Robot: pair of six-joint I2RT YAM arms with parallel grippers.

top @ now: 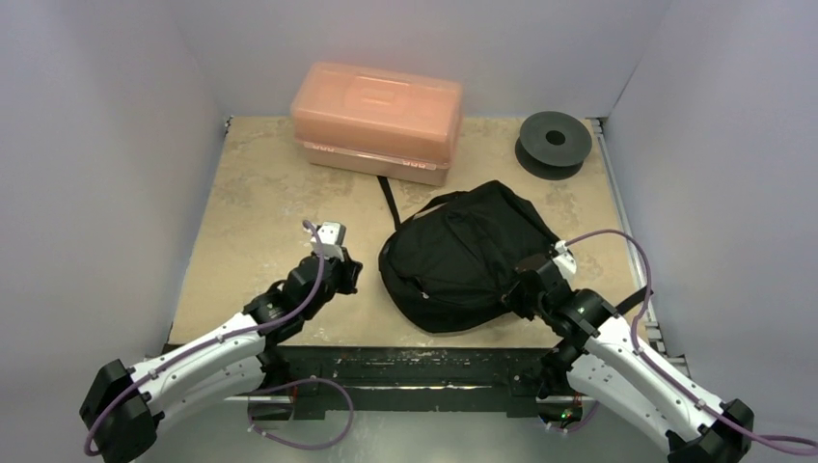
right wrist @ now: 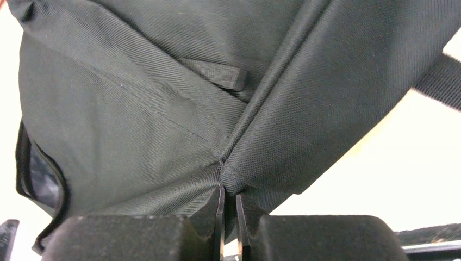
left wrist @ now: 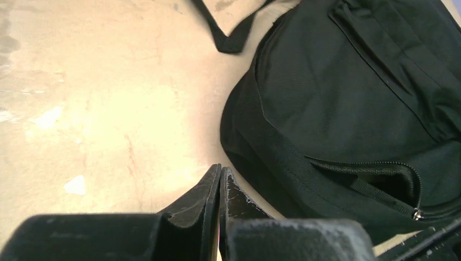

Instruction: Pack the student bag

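The black bag [top: 463, 260] lies on its side across the middle of the table. In the left wrist view a front zip [left wrist: 375, 163] gapes partly, its metal pull [left wrist: 417, 215] at the lower right. My left gripper [top: 355, 278] is off the bag's left side, its fingertips [left wrist: 213, 182] shut together with nothing between them. At the bag's lower right edge is my right gripper, with only a narrow gap between its fingers. Gathered bag cloth [right wrist: 234, 176] meets the tips and dark cloth shows in the gap; whether it is gripped is unclear.
Behind the bag stands a closed pinkish box [top: 376, 116], with a dark grey spool [top: 555, 145] to its right. A loose strap [top: 389, 201] runs between bag and box. Bare table [top: 260, 203] spreads out on the left.
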